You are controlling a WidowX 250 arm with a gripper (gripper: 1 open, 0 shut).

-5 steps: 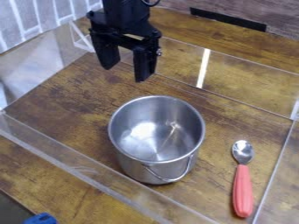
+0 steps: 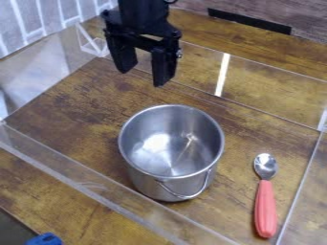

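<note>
A black gripper (image 2: pixel 143 59) hangs from the top of the camera view, above and behind a steel pot (image 2: pixel 171 153). Its two dark fingers point down and stand apart, with nothing visible between them. The pot is upright and looks empty, its handle hanging down at the front. To the pot's right lies a spoon (image 2: pixel 266 201) with a pink handle and a metal head toward the back.
The wooden surface (image 2: pixel 76 110) is bordered by clear, low walls. A blue object (image 2: pixel 42 238) sits at the bottom left corner, outside the wall. The floor left of the pot and behind it is clear.
The gripper has shifted slightly to the right. The pot and spoon have not moved.
</note>
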